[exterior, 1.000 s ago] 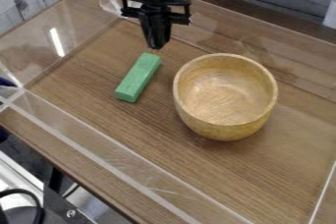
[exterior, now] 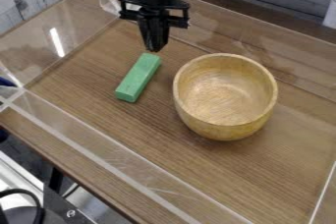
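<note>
My dark gripper point(exterior: 155, 41) hangs at the top middle of the camera view, pointing down, shut with nothing visible between its fingers. Below it and slightly toward the viewer, a green block point(exterior: 138, 78) lies flat on the wooden table. To the right of the block sits an empty round wooden bowl point(exterior: 225, 122).
The wooden table point(exterior: 157, 169) is clear to the left and front of the block and at the far right. Black cables point(exterior: 19, 193) show beyond the table's lower left edge.
My gripper has shifted very slightly; the block and the bowl are where they were.
</note>
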